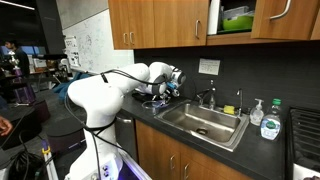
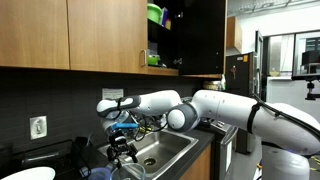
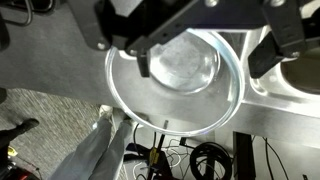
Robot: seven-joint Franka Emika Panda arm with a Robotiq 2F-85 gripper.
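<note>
In the wrist view a clear round bowl (image 3: pixel 185 65) with a pale rim sits on the dark counter below my gripper. The fingers stand wide open. The left finger (image 3: pixel 143 65) appears over the inside of the bowl, and the right finger (image 3: pixel 264 57) is outside the rim, so the rim's right side runs across the gap. Whether either finger touches the bowl cannot be told. Exterior view 2 has the gripper (image 2: pixel 122 152) pointing down just above the clear bowl (image 2: pixel 130 170).
The steel sink (image 1: pixel 208 120) lies right of the gripper, with a faucet (image 1: pixel 211 97) behind it. A white bowl (image 2: pixel 32 174) and a blue item (image 2: pixel 100 174) are close by. Cabinets (image 1: pixel 165 24) hang overhead. Cables (image 3: pixel 208 158) show past the counter's edge.
</note>
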